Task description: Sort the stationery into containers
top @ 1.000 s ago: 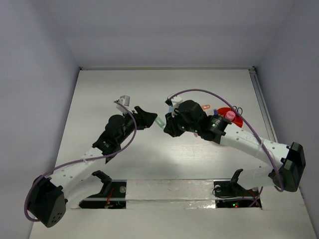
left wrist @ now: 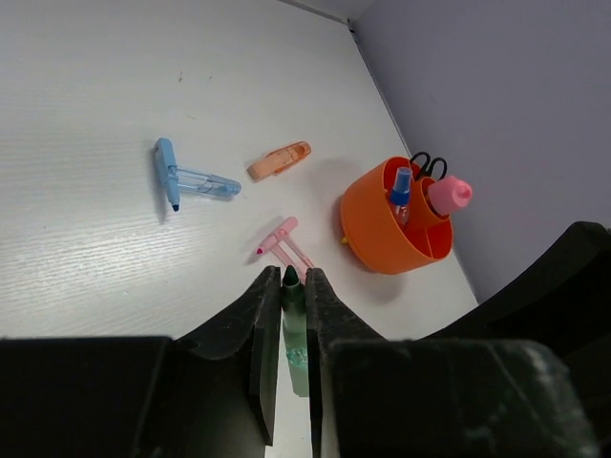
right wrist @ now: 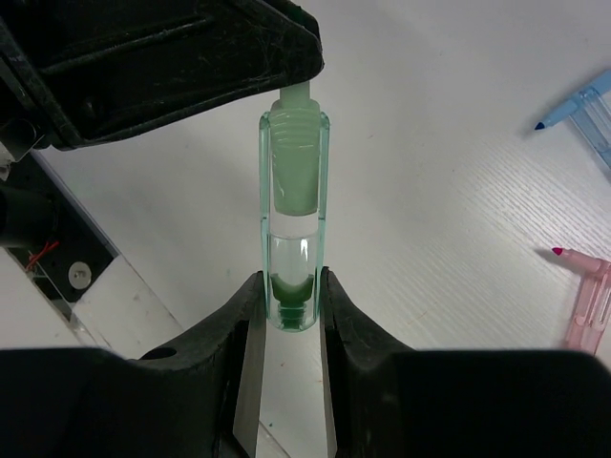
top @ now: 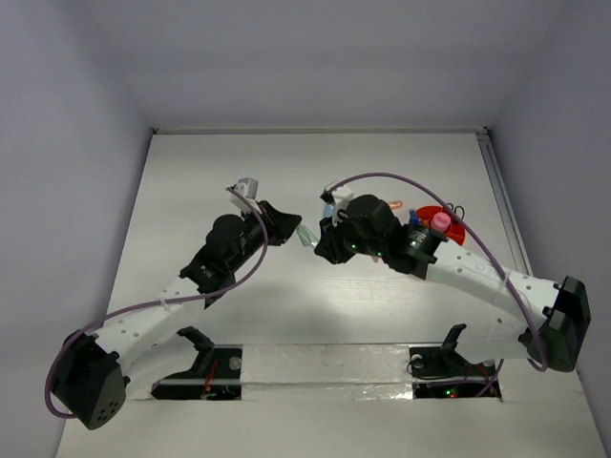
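Observation:
A green marker-like piece (top: 306,236) with a clear, glassy casing is held in the air between my two grippers, above the middle of the table. From the left, my left gripper is shut on it, and its dark tip shows between the fingertips. My right gripper is shut round the opposite end of the green piece (right wrist: 295,172), the lower one in the right wrist view. On the table lie a blue piece (left wrist: 208,183), an orange one (left wrist: 279,160) and a pink one (left wrist: 286,243). An orange-red container (left wrist: 372,224) with compartments stands at the right.
The container holds a blue-capped item (left wrist: 401,185), a pink item (left wrist: 449,195) and black-handled scissors (left wrist: 427,164). Walls enclose the table at the back and sides. Its left part is bare.
The left gripper has shifted slightly to the right and towards the back. The right arm has moved a little to the right. Between them, the green piece is still held.

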